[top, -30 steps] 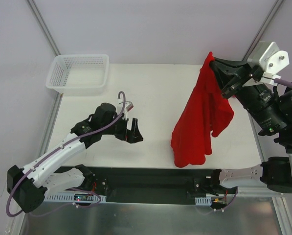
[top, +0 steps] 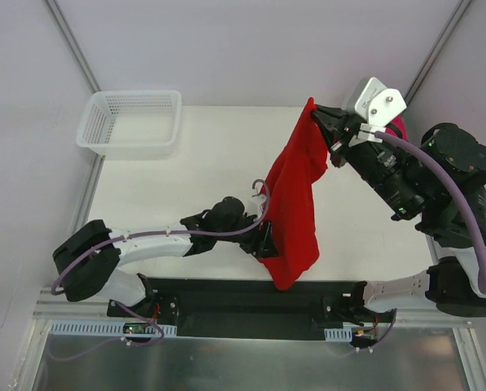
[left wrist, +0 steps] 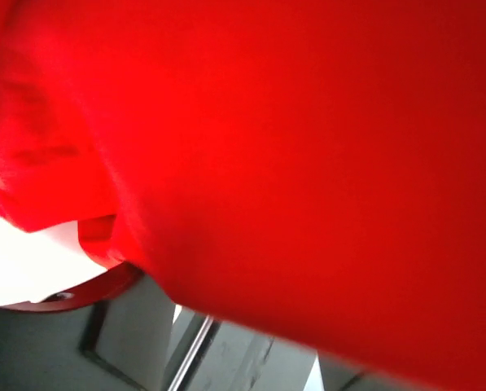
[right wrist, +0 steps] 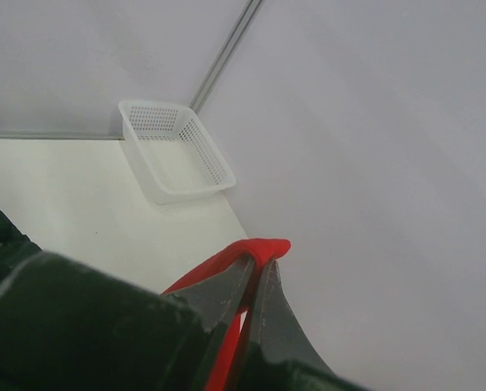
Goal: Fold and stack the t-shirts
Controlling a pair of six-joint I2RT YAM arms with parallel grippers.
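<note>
A red t-shirt (top: 295, 195) hangs in a long, narrow drape over the front half of the table. Its top is pinched in my right gripper (top: 317, 118), raised high; in the right wrist view a fold of the red cloth (right wrist: 263, 248) pokes out past the closed fingertips. Down at the shirt's lower left side, my left gripper (top: 265, 243) is right against the fabric. Red cloth (left wrist: 308, 163) fills most of the left wrist view and hides the left fingers, so their grip on it cannot be made out.
An empty white basket (top: 133, 122) stands at the table's back left corner. Some more red (top: 399, 128) shows behind the right arm, mostly covered. The white table (top: 194, 171) is bare between basket and shirt. Walls bound the back and sides.
My left gripper has travelled right, from clear of the shirt to against its lower edge. The right gripper has shifted left, carrying the shirt, whose lower end swung left and toward the front edge.
</note>
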